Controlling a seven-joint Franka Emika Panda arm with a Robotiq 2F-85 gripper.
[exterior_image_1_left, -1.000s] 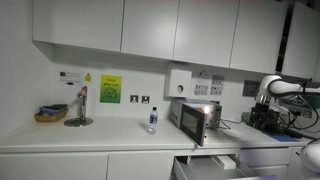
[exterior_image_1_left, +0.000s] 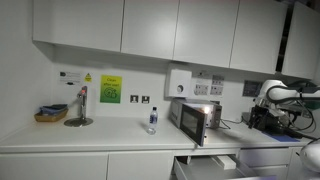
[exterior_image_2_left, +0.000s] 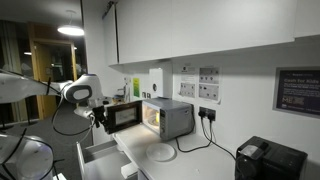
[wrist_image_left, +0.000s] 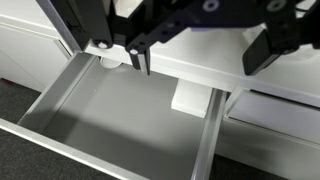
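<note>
My gripper is open, its dark fingers wide apart at the top of the wrist view with nothing between them. Below it, a drawer (wrist_image_left: 105, 110) is pulled out, grey inside and mostly empty. A small white block-like object (wrist_image_left: 190, 97) sits toward the drawer's inner right side. Part of another pale item shows at the back left, under the counter edge. In exterior view 2 the gripper (exterior_image_2_left: 98, 118) hangs left of the microwave's open door (exterior_image_2_left: 125, 114). The microwave (exterior_image_2_left: 172, 117) has its light on inside.
A white plate (exterior_image_2_left: 160, 152) rests on the counter beside the microwave. A water bottle (exterior_image_1_left: 152, 121), a tap (exterior_image_1_left: 82, 106) and a basket (exterior_image_1_left: 50, 113) stand farther along. A black appliance (exterior_image_2_left: 268, 158) occupies the other end. The open microwave door juts over the counter's front.
The arm at the right has shifted slightly in exterior view 1. The drawer, microwave door and bottle look unchanged.
</note>
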